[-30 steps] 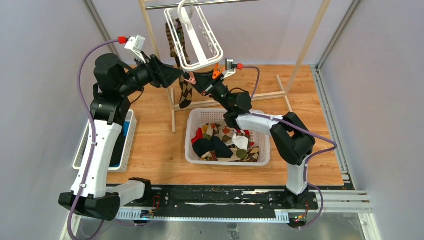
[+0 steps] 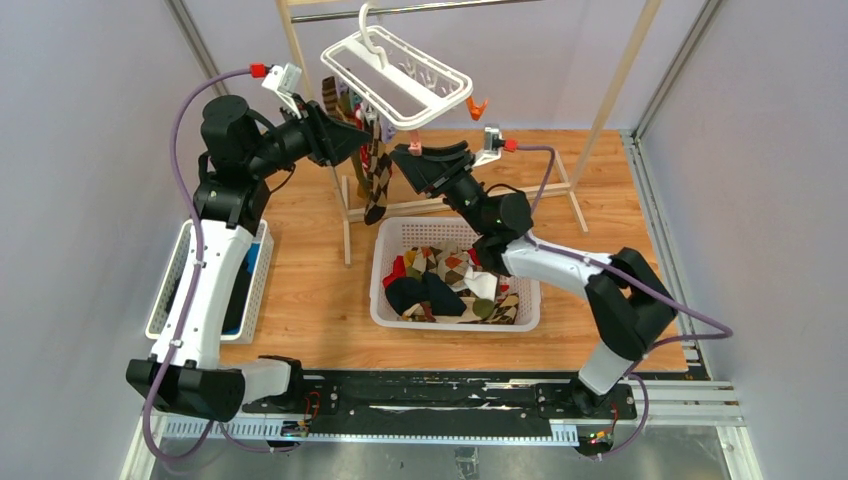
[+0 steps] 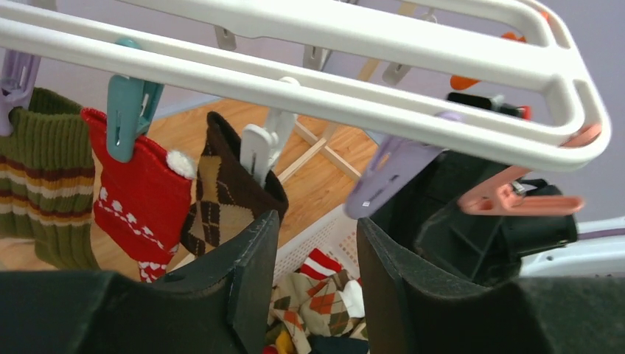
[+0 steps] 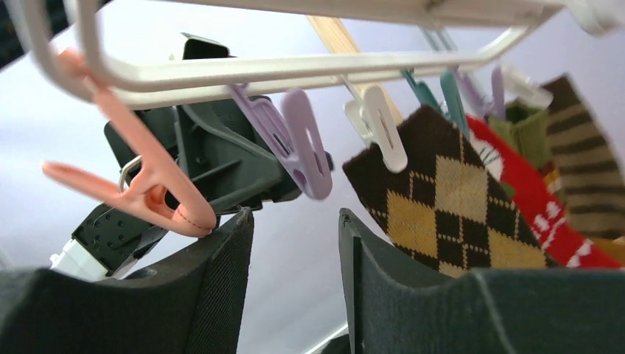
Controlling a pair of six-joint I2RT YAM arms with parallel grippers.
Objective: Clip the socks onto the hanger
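The white hanger [image 2: 402,85] hangs tilted from the rack's bar. A brown argyle sock [image 4: 442,199] hangs by a white clip [image 4: 383,127], beside a red sock [image 3: 140,195] under a teal clip [image 3: 127,110] and a green striped sock [image 3: 46,177] under a purple clip. An empty lilac clip [image 3: 383,173] and an empty pink clip [image 4: 147,169] hang at the near end. My left gripper is part open just below the hanger, nothing between its fingers. Under the near end, my right gripper stands open and empty.
A white basket [image 2: 383,300] full of loose socks stands on the wooden floor under the hanger. Another white bin [image 2: 258,285] sits at the left. The wooden rack's crossbar [image 2: 535,190] runs behind; the floor at right is clear.
The hanger has swung round, its near end now further right and back. My right arm has moved right and my left gripper slightly back; the hung socks show more in the top view.
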